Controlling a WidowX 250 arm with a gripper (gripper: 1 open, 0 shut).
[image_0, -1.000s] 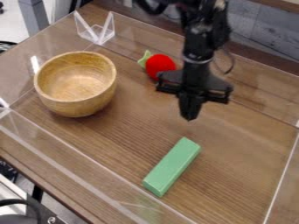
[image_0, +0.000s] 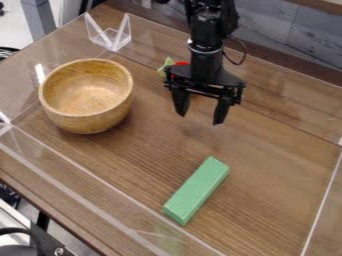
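My black gripper (image_0: 202, 98) hangs over the upper middle of the wooden table (image_0: 267, 170), its fingers spread open and pointing down. A red object (image_0: 181, 65) with a green part shows just behind it, mostly hidden by the gripper and arm. A green rectangular block (image_0: 197, 189) lies at the lower middle of the table. A large light wooden bowl (image_0: 86, 94) stands at the left. I cannot see anything held between the fingers.
A clear V-shaped holder (image_0: 110, 32) sits at the back left. The centre and right of the table are bare. The table's left edge shows at the lower left.
My gripper has moved back and slightly left, now covering most of the red object, and its fingers show more fully. The bowl and green block have not moved.
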